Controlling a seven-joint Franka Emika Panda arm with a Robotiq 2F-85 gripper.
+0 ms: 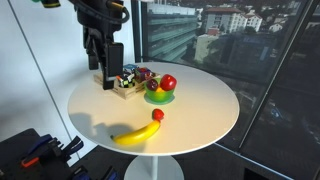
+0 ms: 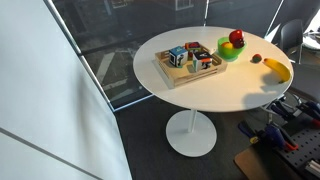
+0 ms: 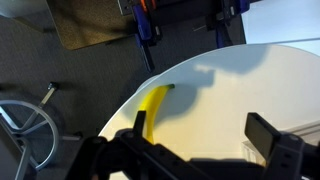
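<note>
My gripper [image 1: 100, 66] hangs above the left side of the round white table, pointing down. Its two fingers stand wide apart with nothing between them, so it is open. In the wrist view the dark fingers [image 3: 128, 150] show at the lower left and right, the left one over the banana's end. A yellow banana [image 1: 136, 134] lies near the table's edge, below and to the right of the gripper in exterior view 1. A small red strawberry-like fruit [image 1: 158, 115] lies just behind the banana. A green bowl [image 1: 158, 98] holds fruit, including a red apple [image 1: 168, 82].
A wooden tray [image 2: 190, 82] with several small boxes, among them a blue one [image 2: 178, 55], sits on the table [image 2: 150, 48] beside the bowl. Much of the tabletop is clear. At the banana end, the table edge drops to dark floor.
</note>
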